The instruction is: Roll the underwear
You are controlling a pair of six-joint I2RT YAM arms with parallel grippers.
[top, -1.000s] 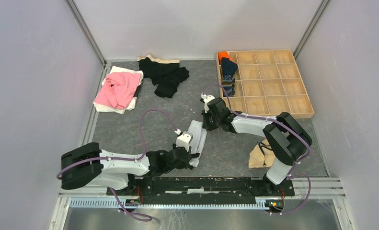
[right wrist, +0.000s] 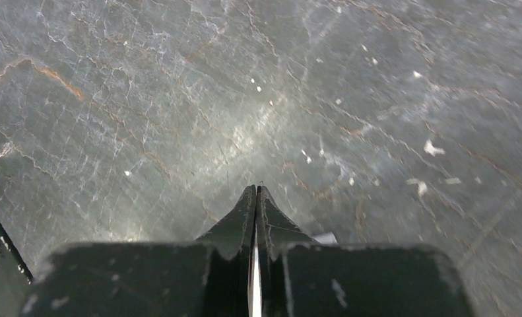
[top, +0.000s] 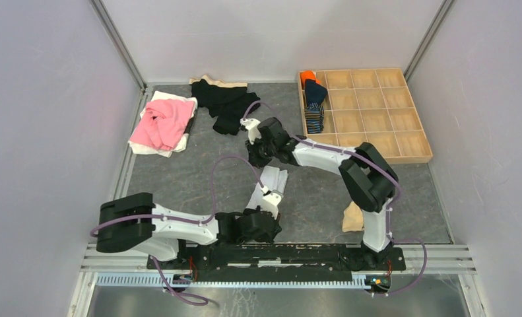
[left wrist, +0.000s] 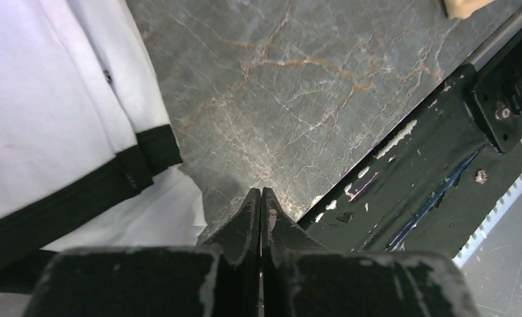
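White underwear (top: 271, 177) lies folded into a narrow strip at the middle front of the table, its lower end hidden under my left arm in the top view. The left wrist view shows its white cloth (left wrist: 53, 112) and black waistband (left wrist: 73, 191) to the left of my left gripper. That gripper is shut, its tips beside the cloth near the table's front edge. My right gripper is also shut, just beyond the strip's far end, with only bare table before its tips. Nothing shows between either pair of fingers.
A wooden compartment box (top: 380, 112) stands at the back right, with rolled dark and orange items in its left column. Black cloth (top: 226, 105) and a pink-and-white pile (top: 162, 124) lie at the back left. Beige cloth (top: 353, 218) lies front right.
My left gripper has moved right and toward the front, across the lower end of the white strip. My right gripper has moved left, past the strip's far end. The underwear looks unmoved where visible.
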